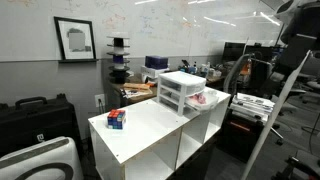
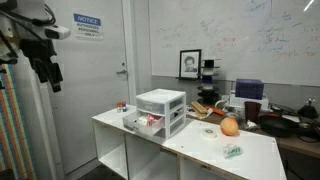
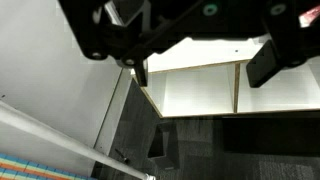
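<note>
My gripper (image 2: 48, 74) hangs high at the left in exterior view 2, well apart from the white cabinet top (image 2: 258, 163). In the wrist view the gripper is open, its dark fingers wide apart with nothing between them. A white plastic drawer unit (image 2: 163, 98) stands on the cabinet. One of its clear drawers (image 2: 146, 125) appears pulled out, with reddish and pale contents that are hard to make out. Near the cabinet's end sits a small red and blue box (image 1: 116, 119).
An orange round object (image 2: 229, 127), a roll of tape (image 2: 208, 133) and a small clear greenish item (image 2: 232, 151) lie on the cabinet top. Open compartments (image 3: 195, 92) run below it. A black bin (image 3: 163, 147) stands on the dark floor.
</note>
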